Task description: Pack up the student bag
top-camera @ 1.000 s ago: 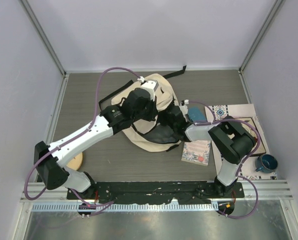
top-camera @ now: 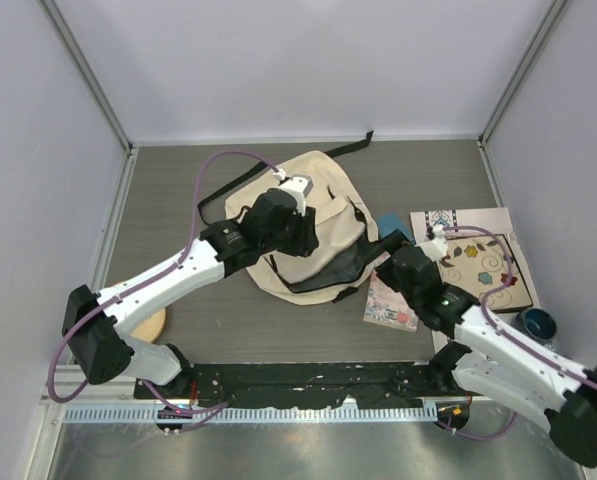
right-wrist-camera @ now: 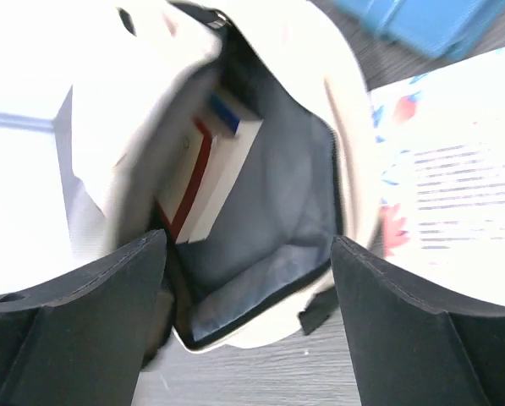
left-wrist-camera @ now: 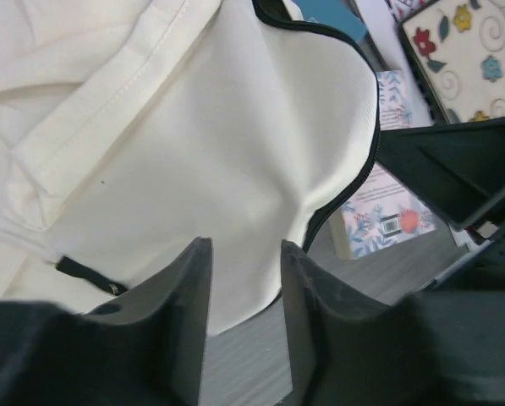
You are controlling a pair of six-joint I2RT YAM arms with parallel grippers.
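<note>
The cream bag (top-camera: 314, 170) lies open in the middle of the table. My left gripper (top-camera: 304, 240) is over its flap; in the left wrist view the part-open fingers (left-wrist-camera: 194, 288) are close to the cream fabric, with no grip clear. My right gripper (top-camera: 388, 250) stands open at the bag's right edge, its fingers (right-wrist-camera: 421, 338) wide apart. In the right wrist view, books with red and blue spines (right-wrist-camera: 222, 165) lie inside the bag's dark interior.
A floral book (top-camera: 388, 310) lies right of the bag, a blue item (top-camera: 394, 222) behind it. A flower-patterned case (top-camera: 483, 270) on mats and a blue mug (top-camera: 536, 325) are at far right. A round wooden item (top-camera: 150, 325) is front left.
My right gripper has moved out of the bag's opening toward the right and front. My left gripper stays over the flap, shifted only slightly.
</note>
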